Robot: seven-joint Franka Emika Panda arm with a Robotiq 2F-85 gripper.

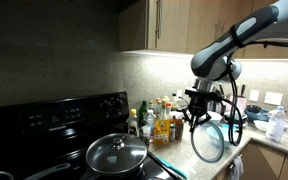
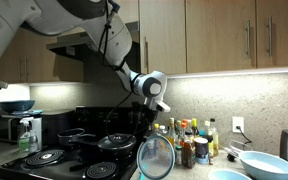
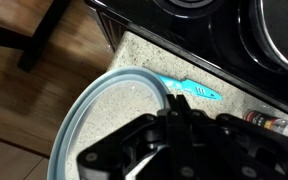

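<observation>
A round, see-through disc with a pale blue rim, like a lid, hangs tilted beneath my gripper. In the wrist view the fingertips are together at the edge of this lid, and the gripper seems shut on its thin rim. Exterior view 2 has the lid near the counter's front, below the arm. The exact contact at the rim is hidden by the dark fingers.
A covered pan sits on the black stove. A bright blue utensil lies on the counter beside the stove. Several bottles stand along the wall. Pale blue bowls occupy the counter's far end.
</observation>
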